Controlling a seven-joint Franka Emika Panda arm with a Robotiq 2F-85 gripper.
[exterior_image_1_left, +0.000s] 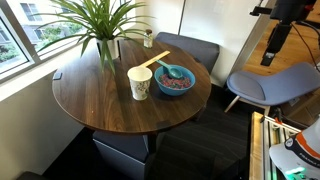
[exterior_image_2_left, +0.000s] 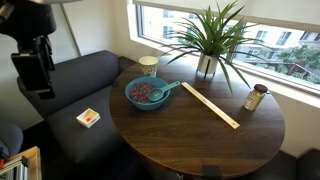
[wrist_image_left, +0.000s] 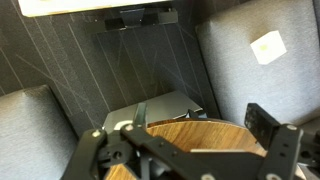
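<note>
My gripper appears open in the wrist view, its two fingers (wrist_image_left: 140, 114) wide apart with nothing seen between them. In exterior view 1 the gripper hangs at the upper right, clear of the round wooden table (exterior_image_1_left: 90, 105). A blue bowl (exterior_image_1_left: 174, 88) of dark red pieces stands on that table, with a teal spoon (exterior_image_1_left: 178, 72) resting in it. Beside the bowl is an upright patterned paper cup (exterior_image_1_left: 140, 84). A flat wooden strip (exterior_image_2_left: 210, 105) lies behind them. Toward the window stands a small lidded jar (exterior_image_2_left: 256, 97).
A potted plant (exterior_image_2_left: 211, 45) with long spreading leaves occupies the window side of the table. Grey chairs (exterior_image_1_left: 190, 50) surround it; one seat carries a small white-and-yellow item (exterior_image_2_left: 88, 117). Much of the tabletop is bare.
</note>
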